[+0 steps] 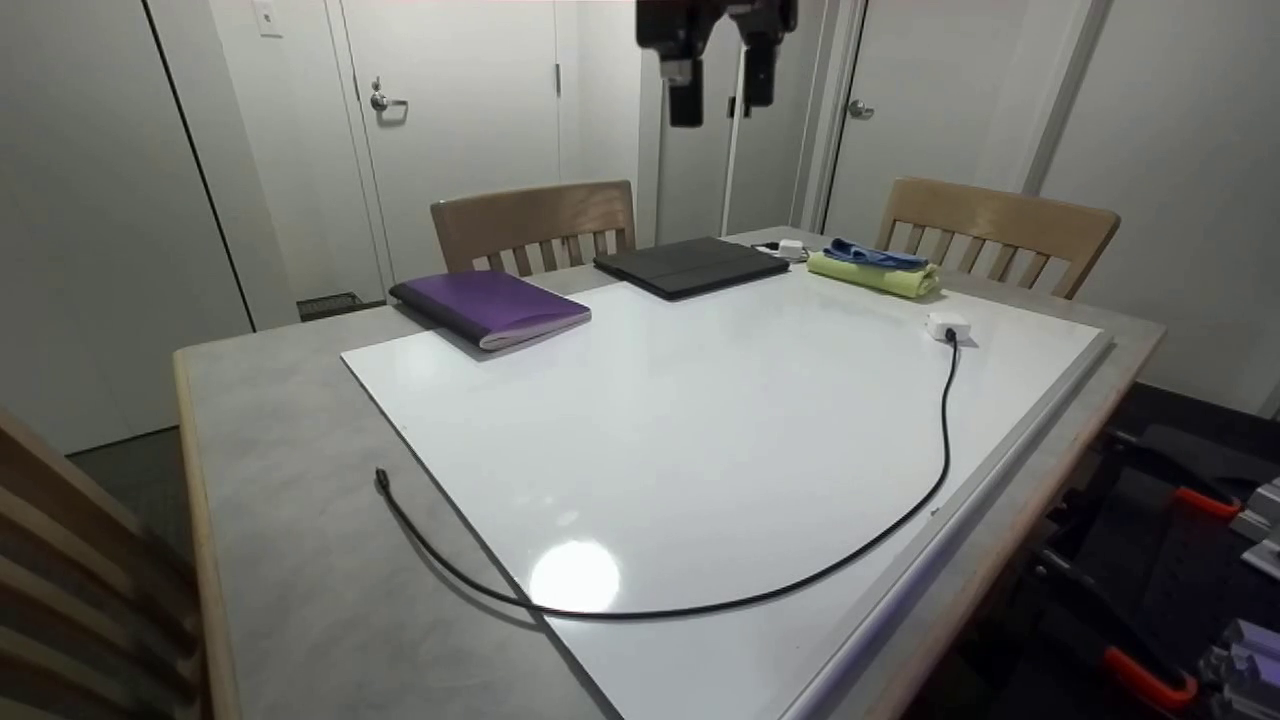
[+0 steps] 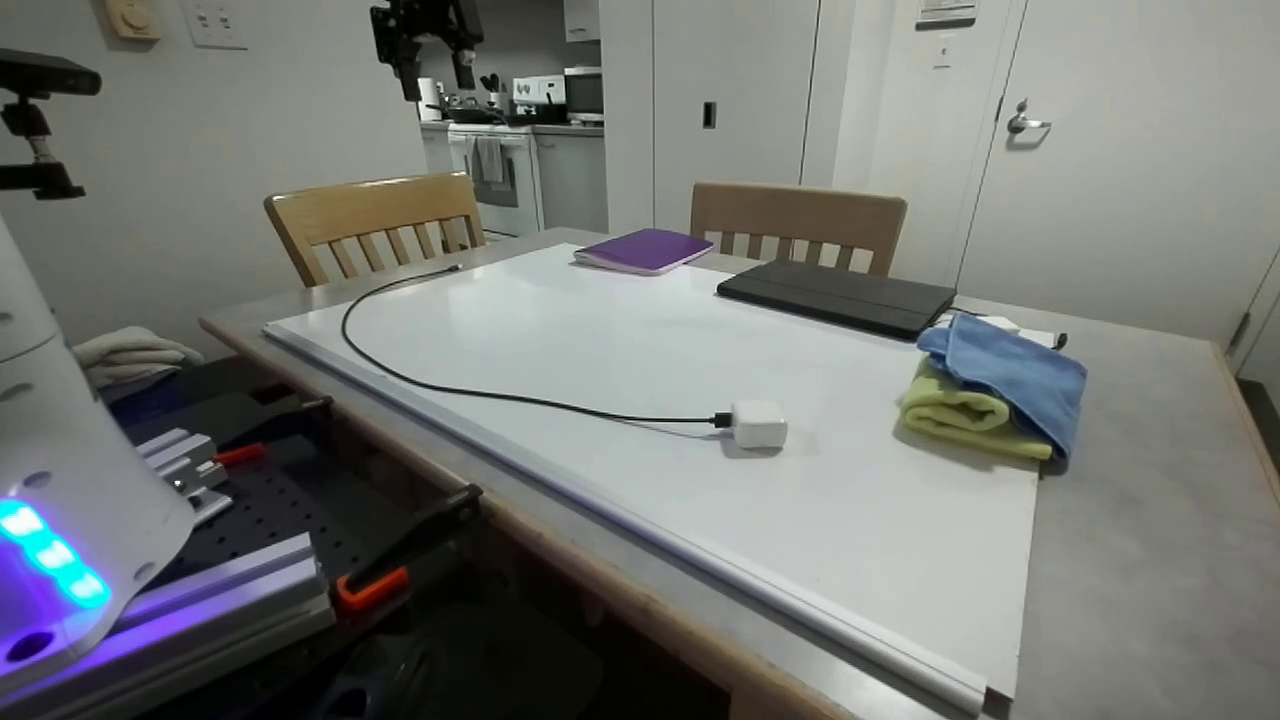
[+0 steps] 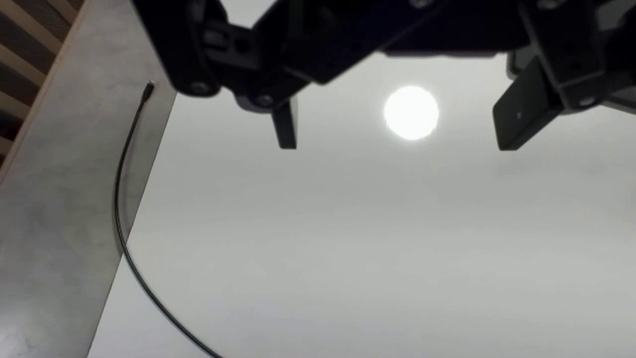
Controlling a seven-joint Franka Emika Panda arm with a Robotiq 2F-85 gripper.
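My gripper is open, its two fingers wide apart with nothing between them. In exterior view 1 the gripper hangs high over the table, well clear of everything on it. A black cable curves across the whiteboard. One end is plugged into a white power adapter on the board. Its free plug lies on the bare grey table past the board's edge, left of my fingers in the wrist view.
A purple notebook and a black folio case lie along the board's far side. Folded green and blue cloths rest at one corner. Chairs stand around the table. The board's middle is clear.
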